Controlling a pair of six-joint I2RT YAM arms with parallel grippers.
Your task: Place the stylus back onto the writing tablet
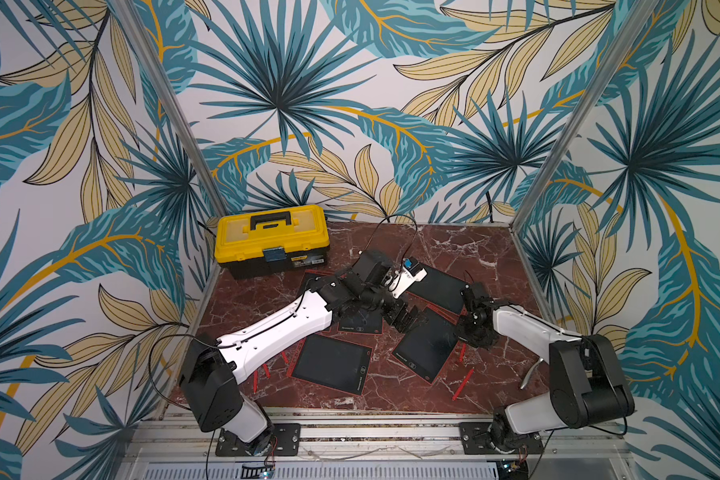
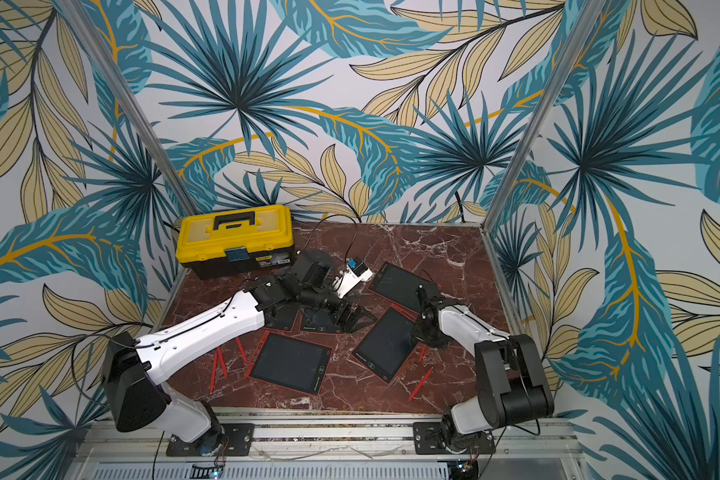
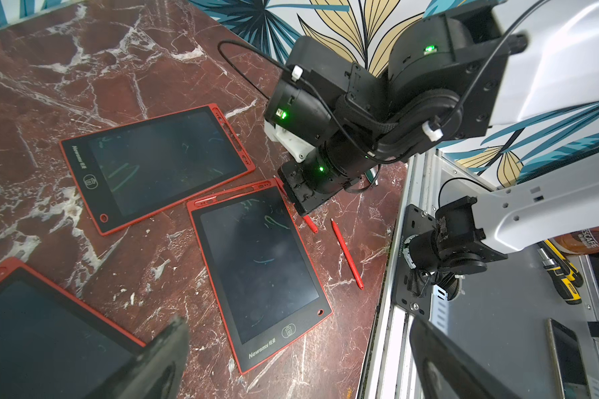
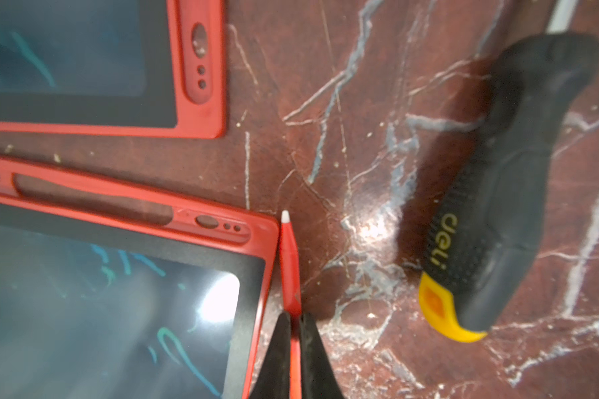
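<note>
Beside the right edge of a red-framed writing tablet (image 4: 267,279) lies a red stylus (image 4: 290,272) with a white tip, resting on the marble table. My right gripper has its narrow fingers close on both sides of that stylus; whether they press on it is hard to see. The same tablet (image 3: 256,259) shows in the left wrist view, the stylus end (image 3: 310,224) sticking out below the right gripper. My left gripper hangs above the table with its fingers wide apart, open and empty.
A screwdriver (image 4: 505,166) lies right of the stylus. Another red stylus (image 3: 347,254) is nearer the front edge. Several more tablets, such as one at the front left (image 1: 332,364), lie around. A yellow toolbox (image 1: 272,240) stands at the back left.
</note>
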